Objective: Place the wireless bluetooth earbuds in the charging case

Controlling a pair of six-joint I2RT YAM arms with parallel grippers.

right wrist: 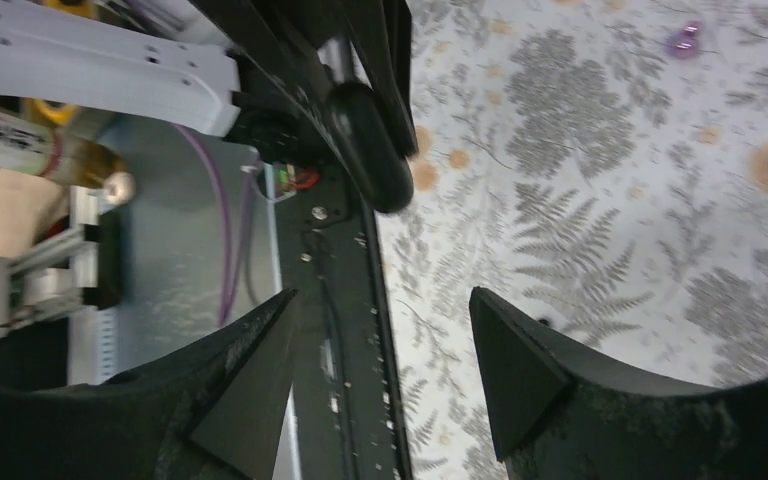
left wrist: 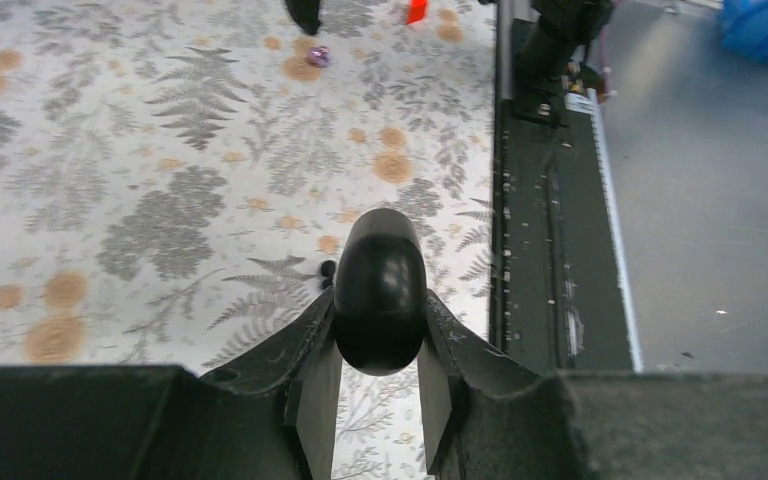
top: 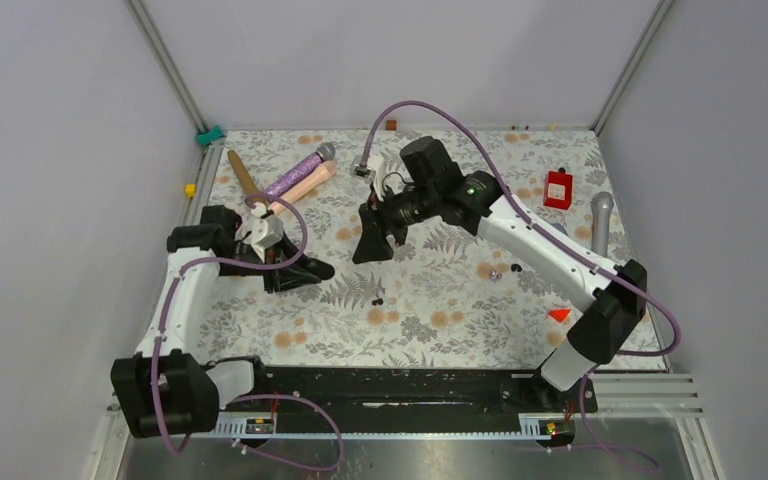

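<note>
My left gripper is shut on a smooth, rounded black charging case (left wrist: 380, 285), which sticks out beyond its fingertips. In the top view the case (top: 322, 268) hangs left of centre; whether its lid is raised I cannot tell. My right gripper (top: 376, 248) is to the right of it, apart from it. Its fingers (right wrist: 250, 365) stand apart with nothing between them in the right wrist view, where the case (right wrist: 375, 150) shows beyond. Two small black pieces, apparently earbuds (top: 377, 301), lie close together on the patterned cloth.
More small dark pieces (top: 516, 267) and a small purplish object (top: 495, 275) lie at centre right. A purple microphone (top: 295, 175) is at the back left. At the right are a red box (top: 558, 190) and a grey microphone (top: 601, 235). The front middle cloth is mostly clear.
</note>
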